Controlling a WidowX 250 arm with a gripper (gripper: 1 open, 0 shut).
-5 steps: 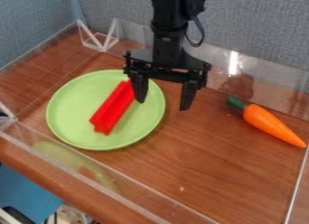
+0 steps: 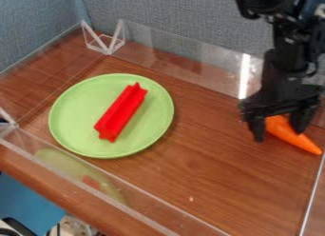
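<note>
My black gripper (image 2: 278, 123) is at the right side of the wooden board, low over an orange toy carrot (image 2: 297, 138), its fingers open around the upper part of the carrot, whose green top is hidden behind them. On the left, a red elongated object (image 2: 121, 112) lies diagonally on a green plate (image 2: 76, 107).
Clear low walls edge the board (image 2: 191, 183). A white wire piece (image 2: 103, 40) stands at the back left corner. The middle and front of the board are bare.
My gripper has moved from above the plate's right side rightward and down to the carrot. The plate, red object and carrot look unmoved.
</note>
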